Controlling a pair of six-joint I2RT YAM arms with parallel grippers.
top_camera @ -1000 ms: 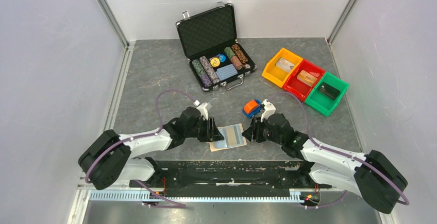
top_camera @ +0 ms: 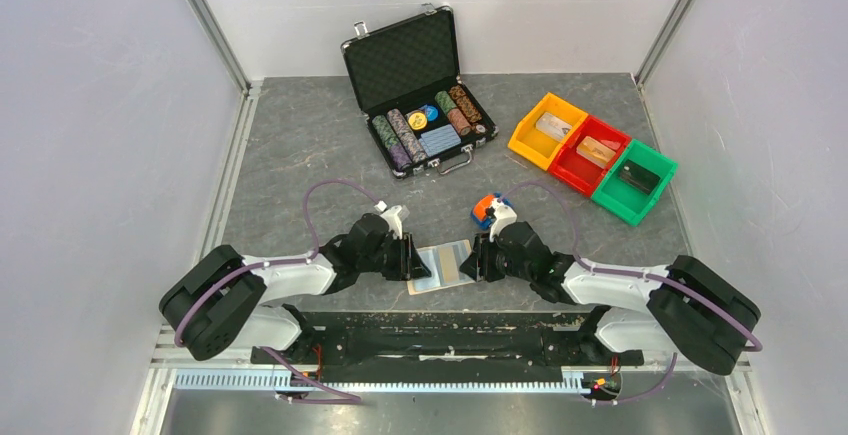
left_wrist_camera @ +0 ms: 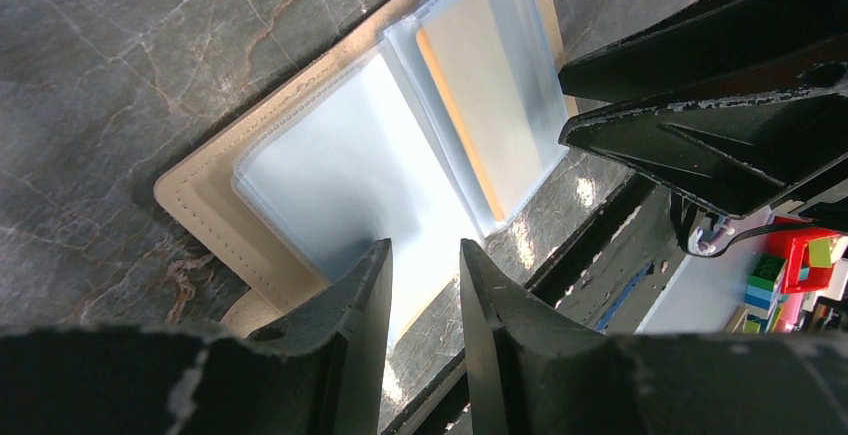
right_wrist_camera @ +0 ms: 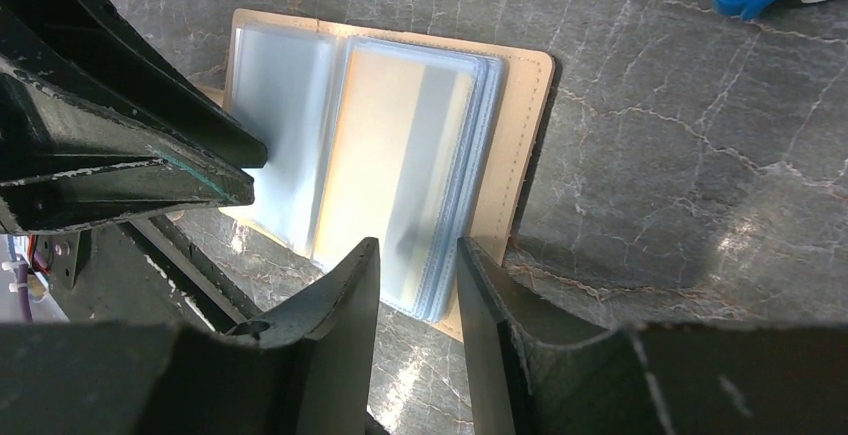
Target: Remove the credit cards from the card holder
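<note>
The beige card holder (top_camera: 449, 264) lies spread open on the grey table near its front edge, with clear sleeves on both halves. In the left wrist view, a pale sleeve (left_wrist_camera: 350, 155) fills the near half, and an orange-edged card (left_wrist_camera: 495, 75) shows in the far sleeves. The right wrist view shows a cream card (right_wrist_camera: 380, 125) inside a clear sleeve. My left gripper is part open over the holder's left end, nothing seen between its fingers. Over the right end, my right gripper is also part open and empty. Whether fingertips touch the sleeves, I cannot tell.
An orange and blue tape dispenser (top_camera: 487, 209) sits just behind the right gripper. Farther back stand an open black chip case (top_camera: 402, 60) and joined yellow, red and green bins (top_camera: 640, 177). Bare table lies left of the case.
My right gripper has moved left, onto the holder's right end. The left arm has shifted only slightly to the right. The holder lies in the same place.
</note>
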